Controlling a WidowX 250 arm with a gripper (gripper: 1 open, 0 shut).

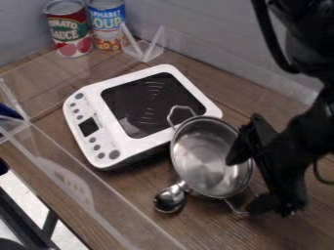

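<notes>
A steel pot (209,158) with two handles sits tilted on the wooden table, against the front right corner of a white induction cooker (141,107). A metal spoon (171,198) lies at the pot's lower left. My black gripper (256,174) is at the pot's right rim, its fingers partly over the pot; whether it is open or shut on the rim is unclear.
A tomato sauce can (69,29) and an alphabet soup can (105,21) stand at the back left near the wall. Clear acrylic pieces run along the left. Bare table (124,215) shows at the front.
</notes>
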